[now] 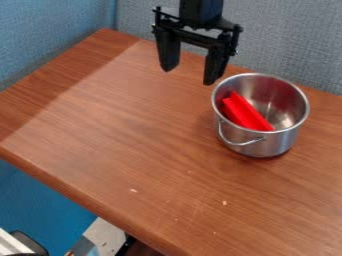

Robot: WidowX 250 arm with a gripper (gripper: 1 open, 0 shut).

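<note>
My black gripper (190, 60) hangs at the top centre of the camera view, open with nothing between its two fingers, above the table and to the upper left of a steel pot (274, 143). A red elongated object (247, 114) lies tilted inside the pot, which has a wire handle resting against its front side.
The wooden table (107, 130) is bare to the left and in front of the pot. Padded grey-blue walls stand along the back and left. Some hardware sits beyond the table's edge at the lower left.
</note>
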